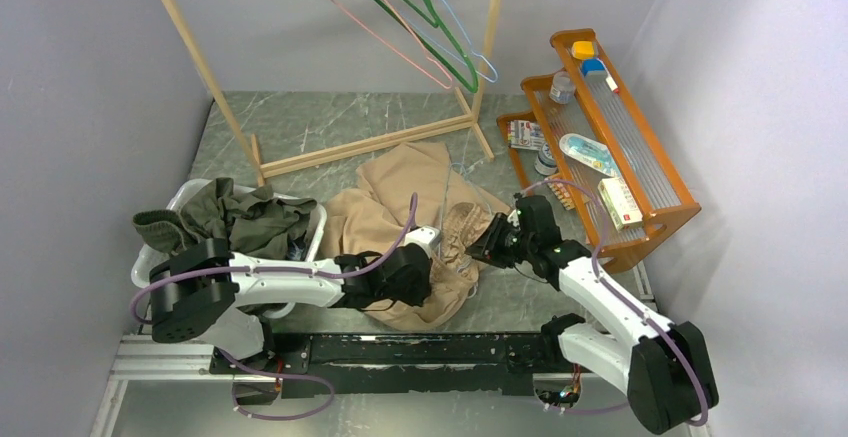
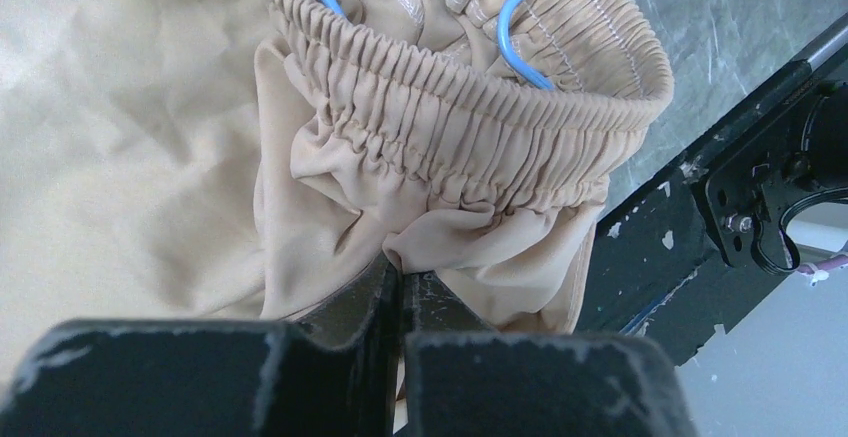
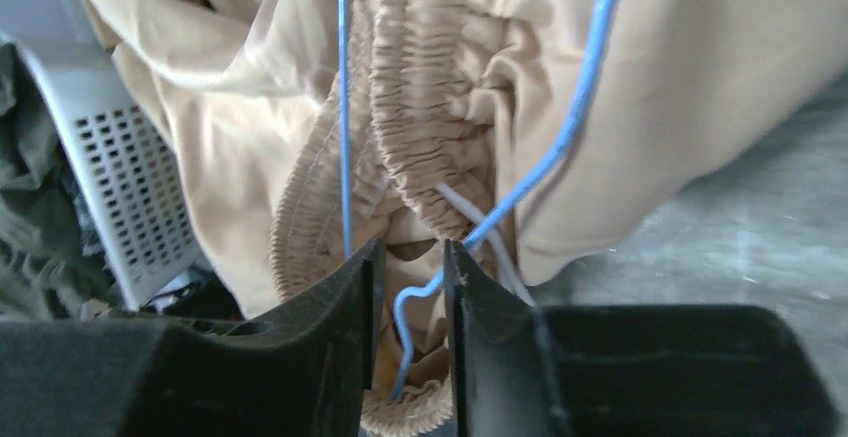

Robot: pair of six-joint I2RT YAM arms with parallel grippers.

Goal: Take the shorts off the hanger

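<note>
Beige shorts [image 1: 385,207] lie crumpled on the floor, their gathered waistband [image 2: 450,117] around a light blue hanger [image 2: 515,27]. My left gripper is shut on the shorts' fabric just below the waistband. My right gripper is part open over the waistband, its fingertips beside the blue hanger [image 3: 560,137]; nothing visible is held in it. In the top view the hanger is partly hidden by cloth and my arms.
A white basket of olive clothing [image 1: 240,217] is at left. A wooden shelf [image 1: 650,167] stands at right. A wooden rack [image 1: 350,149] with pink, green and blue hangers [image 1: 420,27] is at the back.
</note>
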